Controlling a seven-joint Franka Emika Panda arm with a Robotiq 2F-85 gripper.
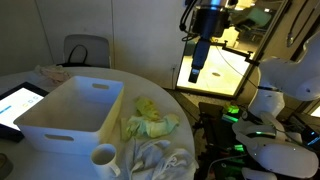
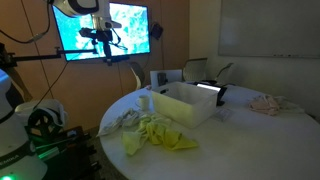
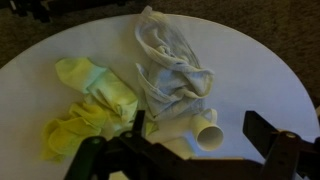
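My gripper hangs open high above the table, its fingers wide apart with nothing between them. In the wrist view a crumpled grey-white cloth lies below, and left of it a pale yellow-green cloth rests against a deeper yellow cloth. A white mug shows between the fingers, but far beneath them. Exterior view 1 has the yellow cloths to the right of an open white box, and the grey-white cloth near the table's edge.
The white mug stands close to the box's near corner. Behind the box lies a lit tablet or screen. A pinkish cloth sits far off on the table, with bare tabletop around it.
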